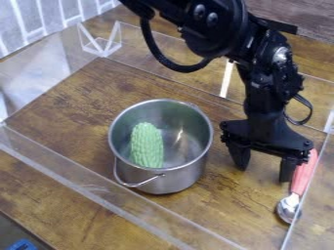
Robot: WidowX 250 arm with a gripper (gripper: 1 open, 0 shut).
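A steel pot (186,174) stands on the wooden table with a green corn cob (146,146) inside it, leaning to the left side. My black gripper (261,156) hangs low over the table to the right of the pot, its fingers pointing down. Just right of it lies a utensil with a red handle (302,172) and a shiny round metal head (288,206). The gripper's fingers are apart, with no object visible between them.
The wooden table (72,112) is clear to the left of the pot and in front of it. Clear low walls (104,39) border the area, and a blue object (19,244) sits at the lower left corner.
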